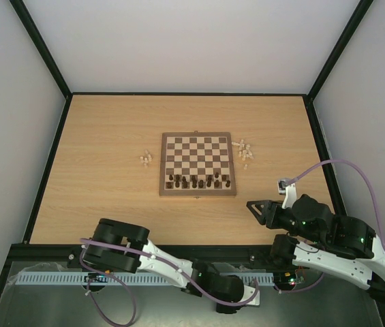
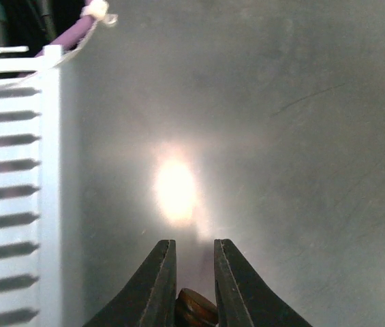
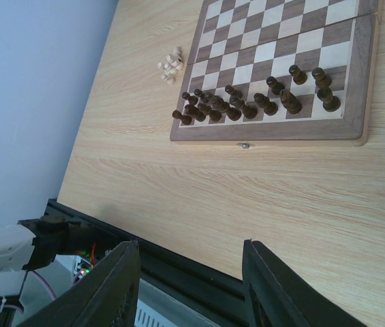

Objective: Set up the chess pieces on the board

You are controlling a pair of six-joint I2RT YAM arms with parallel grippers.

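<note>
The chess board [image 1: 197, 135] lies flat near the middle of the table, its squares mostly bare. Dark pieces [image 3: 289, 102] stand on the board along its near edge, in two rows with gaps in the front one. A dark brown piece [image 2: 195, 307] sits between the fingertips of my left gripper, which is shut on it, off the table over the grey floor. Only the piece's rounded end shows. My right gripper is part open and empty, in front of the board's near right side.
Light pieces lie loose in two heaps on the table [image 1: 97, 197], a left heap [image 1: 146, 158] and a right heap [image 1: 245, 151]. A slotted white rail [image 2: 18, 197] runs beside the left gripper. Bare wood separates board and front edge.
</note>
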